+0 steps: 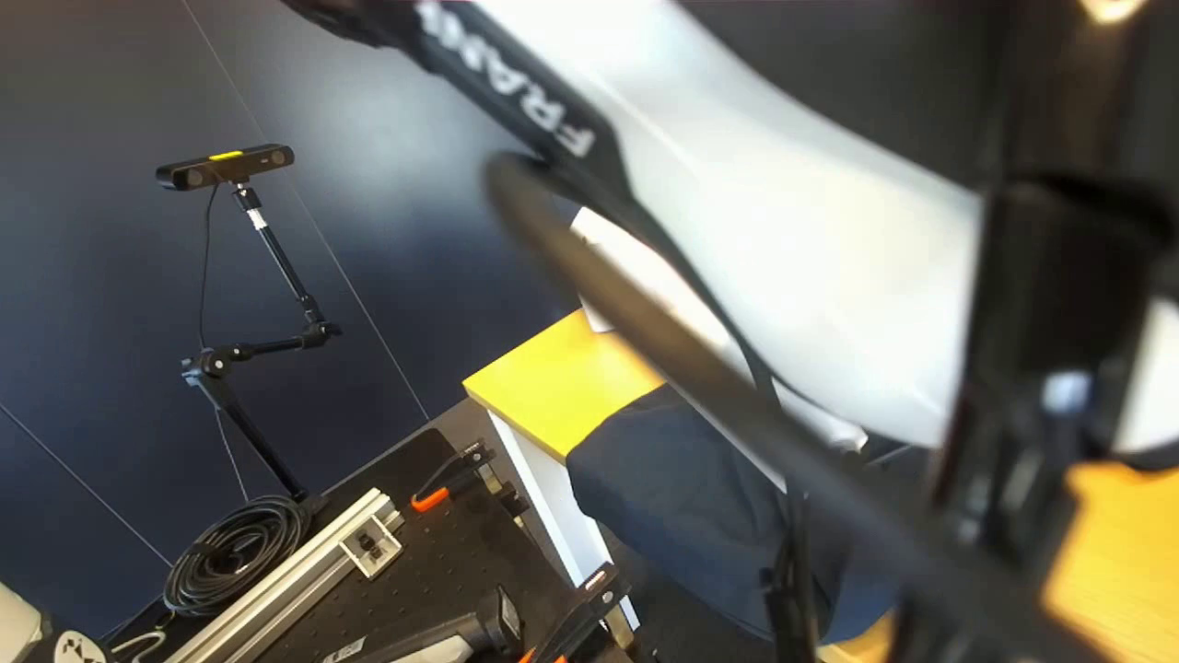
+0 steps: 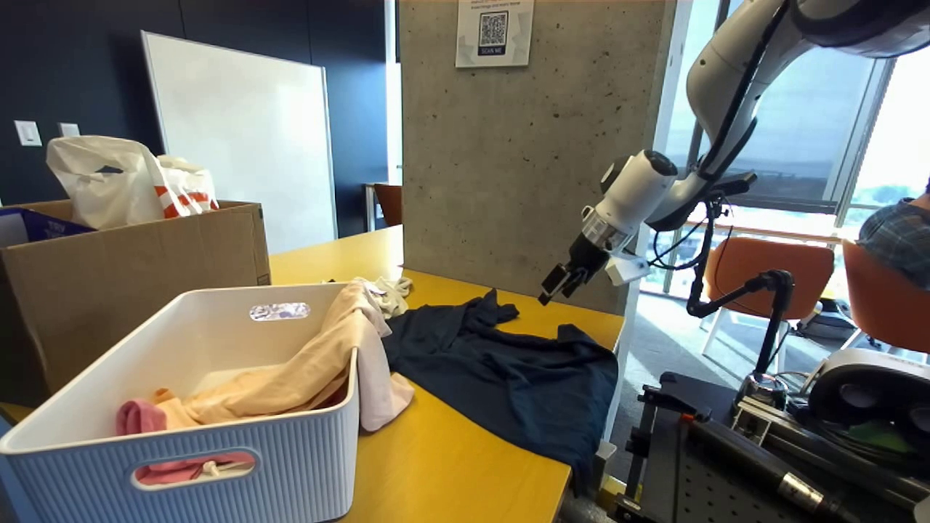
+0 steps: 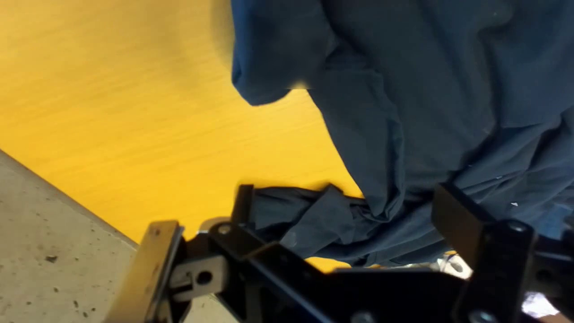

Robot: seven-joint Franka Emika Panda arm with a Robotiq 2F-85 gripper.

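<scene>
A dark navy garment (image 2: 501,370) lies crumpled on the yellow table, its near right part hanging over the edge. In exterior view 2 my gripper (image 2: 558,286) hangs above the table near the concrete pillar, behind the garment and apart from it. The wrist view shows the gripper open, its fingers wide apart. Below and beyond them spreads the navy cloth (image 3: 446,91), with one folded strip (image 3: 323,220) seen between the fingers. Exterior view 1 shows only part of the garment (image 1: 674,486), as my blurred arm covers the rest.
A white basket (image 2: 253,453) with peach and pink clothes stands left of the garment; a cardboard box (image 2: 148,279) is behind it. The concrete pillar (image 2: 523,165) rises close to the gripper. Bare yellow table (image 3: 134,107) shows beside the cloth.
</scene>
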